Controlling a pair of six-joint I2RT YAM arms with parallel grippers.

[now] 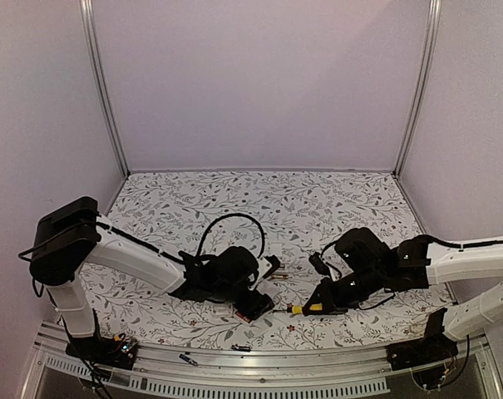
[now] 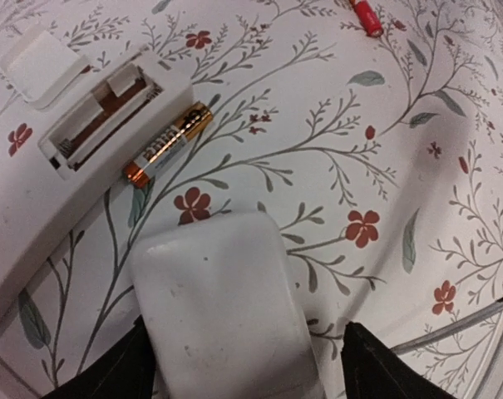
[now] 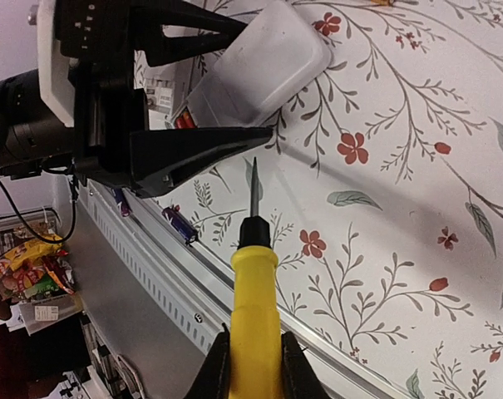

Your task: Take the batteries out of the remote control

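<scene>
My left gripper (image 1: 258,298) is open, its fingers either side of a white case, seen also in the right wrist view (image 3: 268,54) with red cells at its end. Behind it a white remote (image 2: 18,216) has an open battery bay, an orange-tipped battery (image 2: 168,143) beside it and a white cover (image 2: 43,65). My right gripper is shut on a yellow-handled screwdriver (image 3: 255,299), its tip pointing toward the case, near the left fingers.
A red battery (image 2: 366,15) lies farther off. Dark small items (image 1: 240,347) lie along the front edge by the metal rail. The back of the table is clear.
</scene>
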